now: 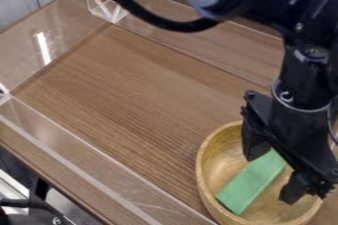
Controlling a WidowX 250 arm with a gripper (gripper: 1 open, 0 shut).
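Note:
A wooden bowl at the lower right holds a green oblong block lying flat along its bottom. My black gripper is lowered into the bowl from above, open, its fingers around the upper end of the block and partly covering it. Whether they touch the block I cannot tell.
The wooden tabletop is clear to the left. A clear plastic object stands at the back left. A cable hangs over the top, and dark cables lie at the lower left edge.

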